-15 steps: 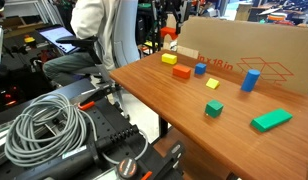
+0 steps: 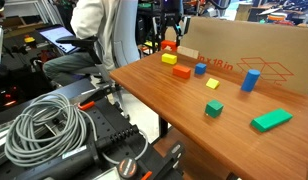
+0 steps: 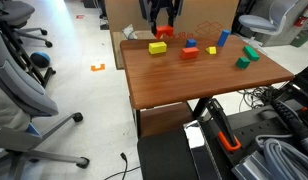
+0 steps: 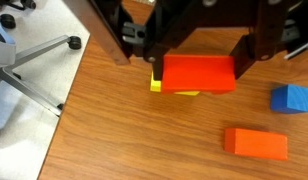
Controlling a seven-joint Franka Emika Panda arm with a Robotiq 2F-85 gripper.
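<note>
A red block [image 4: 198,74] is held in my gripper, which is shut on it. In the first exterior view the held red block [image 2: 169,45] hangs just above and behind a yellow block [image 2: 169,59] at the far left of the table. From the second exterior view, the red block [image 3: 162,33] appears a little above the yellow block [image 3: 158,47]. The wrist view shows the yellow block [image 4: 157,85] partly hidden beneath the held block. Whether the two touch cannot be told.
A second red block [image 2: 182,72], a blue cube [image 2: 200,69], a small yellow block [image 2: 211,84], a blue cylinder [image 2: 251,80], a green block [image 2: 213,108] and a long green block [image 2: 271,120] lie on the table. Cardboard [image 2: 244,50] stands behind.
My gripper has come down with the red block toward the yellow block. Blocks on the table have stayed where they were.
</note>
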